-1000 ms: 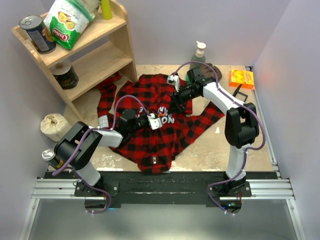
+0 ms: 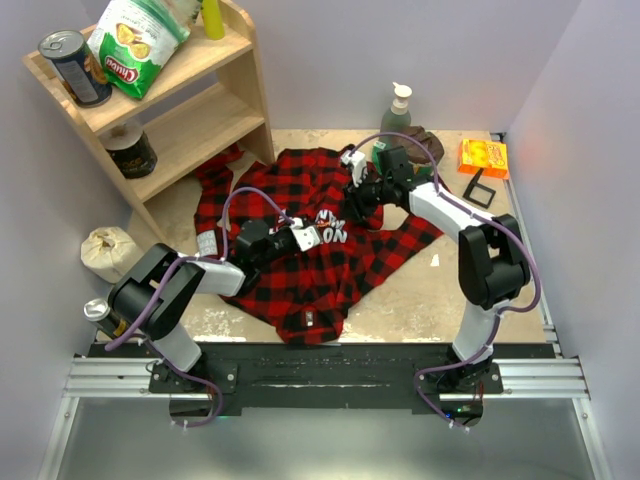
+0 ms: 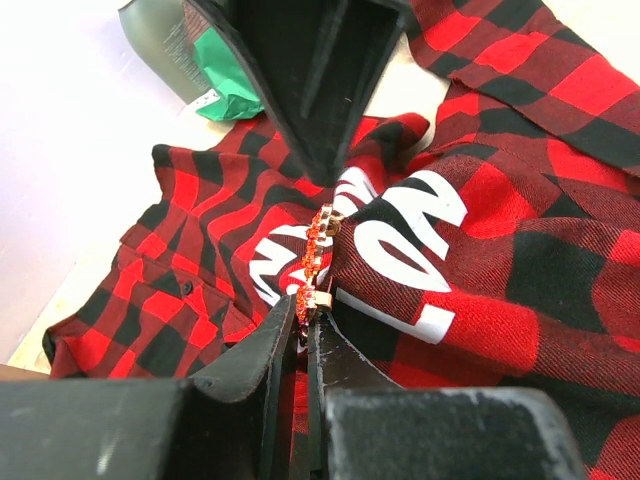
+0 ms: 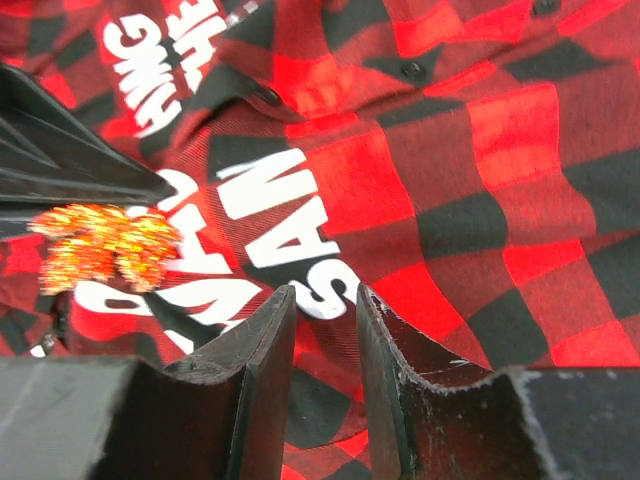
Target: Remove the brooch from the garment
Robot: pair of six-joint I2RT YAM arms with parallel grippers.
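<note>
The orange-red beaded brooch with gold-coloured fittings stands on edge at the tips of my left gripper, which is shut on its lower end. Right beside its back, the red-and-black plaid garment with white lettering is bunched up; whether the pin still passes through the cloth cannot be told. In the right wrist view, the brooch is at the left, by the left gripper's dark finger. My right gripper is part open over the lettering, only cloth showing behind its gap.
A wooden shelf with cans and a snack bag stands at the back left. Behind the garment are a pump bottle and a brown pouch; a yellow box lies at the back right. Bare table shows at the front right.
My right arm has shifted a little to the right, its gripper drawing slightly back from the left one. The left gripper has moved only slightly, and the garment lies nearly the same.
</note>
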